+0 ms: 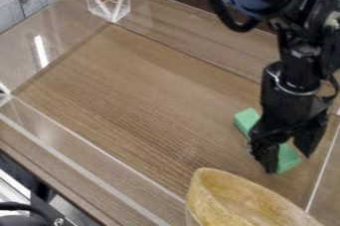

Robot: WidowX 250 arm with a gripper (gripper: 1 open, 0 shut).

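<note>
My black gripper is at the right side of the camera view, reaching down over a green object on the wooden table. The gripper is open, with its fingers around the lower part of the green object, which is partly hidden behind them. Whether the fingers touch it is unclear.
A yellow bowl-like object sits at the bottom edge, near the gripper. A clear wire-like or plastic item stands at the back left. The middle and left of the table are clear.
</note>
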